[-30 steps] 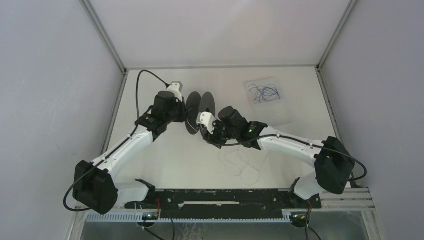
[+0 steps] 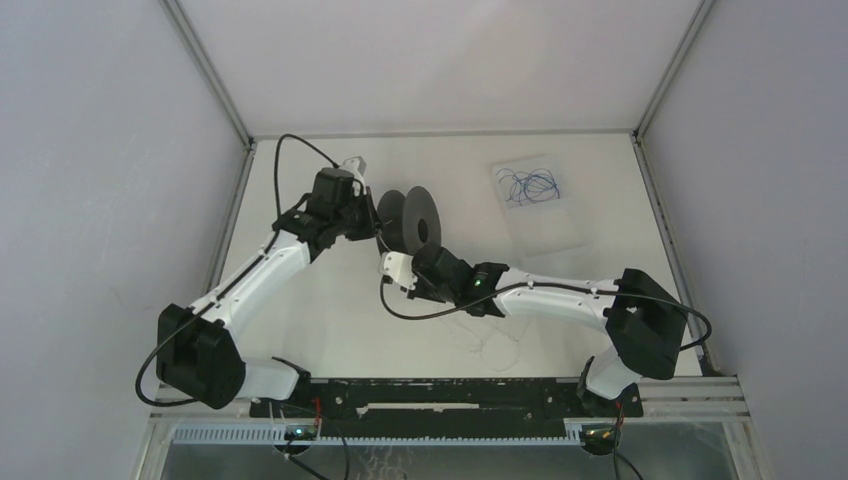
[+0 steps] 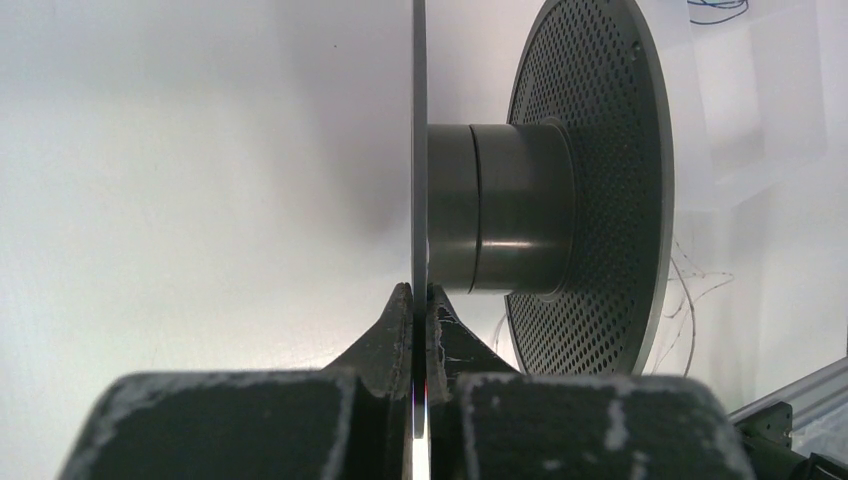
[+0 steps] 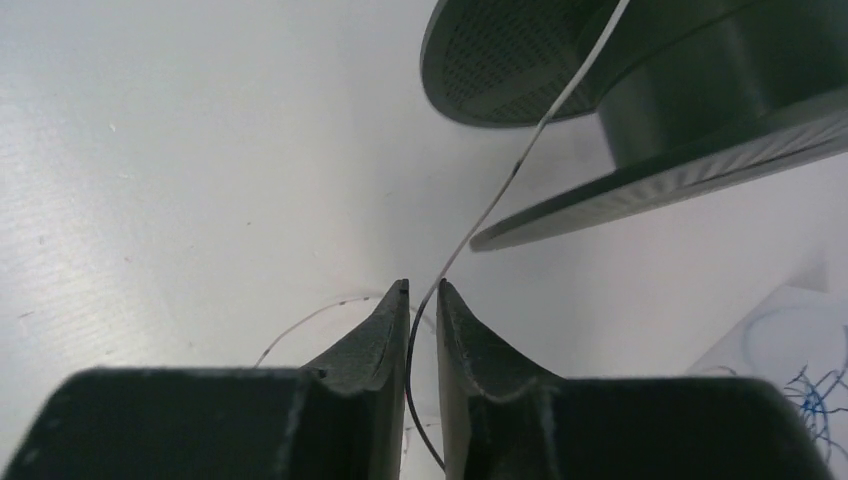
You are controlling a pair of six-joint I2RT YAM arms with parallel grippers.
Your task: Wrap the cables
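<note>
In the left wrist view a dark grey spool has a perforated right flange and a left flange seen edge-on. My left gripper is shut with that thin left flange between its fingers. In the right wrist view a thin grey cable runs down from the spool between the fingers of my right gripper. That gripper is part open, with a gap beside the cable. The top view has both grippers close to the spool, the right one in front of it.
Blue wire lies coiled in a clear tray at the back right. A faint loose cable loop rests on the table's front. Bare table shows at the front left.
My right gripper has moved left and towards the front. The spool has turned slightly, its right flange shifting right. The left arm moved slightly.
</note>
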